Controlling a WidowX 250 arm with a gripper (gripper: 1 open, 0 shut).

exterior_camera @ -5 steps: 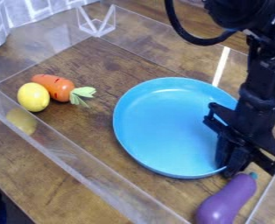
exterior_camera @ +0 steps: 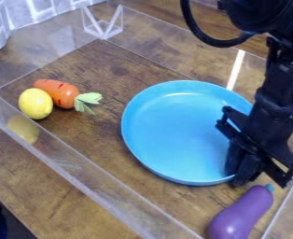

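Observation:
My black gripper (exterior_camera: pixel 249 166) is down at the right rim of the blue plate (exterior_camera: pixel 174 131), its lower end just behind the purple eggplant (exterior_camera: pixel 240 213), which lies at the bottom right. Its fingers are dark and bunched together, and I see nothing clearly between them. The plate's right edge is partly hidden by the arm.
An orange carrot (exterior_camera: pixel 60 92) and a yellow lemon (exterior_camera: pixel 35 103) lie on the wooden floor at the left. Clear plastic walls (exterior_camera: pixel 80 177) bound the area. Bare wood shows above and to the left of the plate.
The gripper has shifted very slightly at the plate's right side. The plate has shifted slightly toward the back; the eggplant, carrot and lemon look the same.

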